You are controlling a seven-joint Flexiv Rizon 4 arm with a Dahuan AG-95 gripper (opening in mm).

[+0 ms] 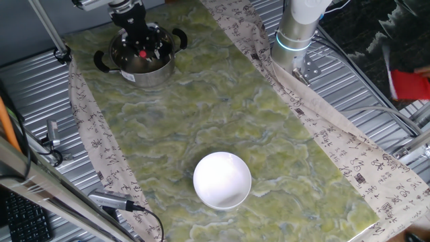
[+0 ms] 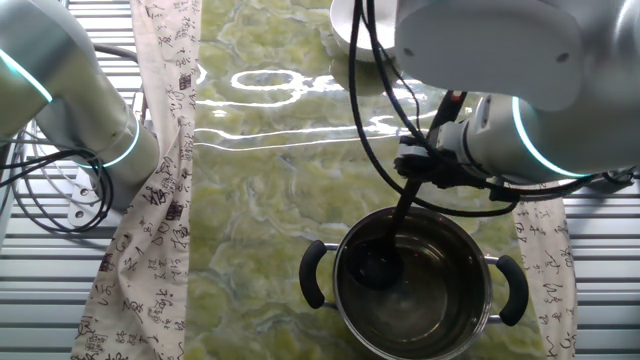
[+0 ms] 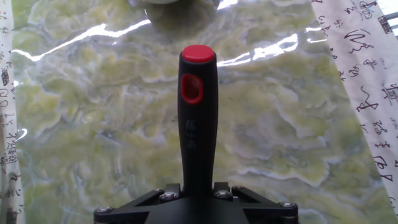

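A black ladle with a red end cap (image 3: 199, 53) on its handle (image 3: 198, 134) is in my gripper, which is shut on the handle. In exterior view 2 the ladle's bowl (image 2: 376, 264) hangs inside the steel pot (image 2: 480, 300), at its left side; whether it touches the bottom I cannot tell. My gripper (image 2: 424, 168) is above the pot's far rim in that view. Toward the front of the table in exterior view 1 stands a white bowl (image 1: 222, 180); its inside looks empty.
Two black handles (image 1: 101, 62) stick out from the pot's sides. Between pot and bowl the green marbled table (image 1: 195, 114) is clear. A second robot column (image 1: 293, 42) rises beyond the table's right edge. Dark cables (image 2: 365, 130) loop near my arm.
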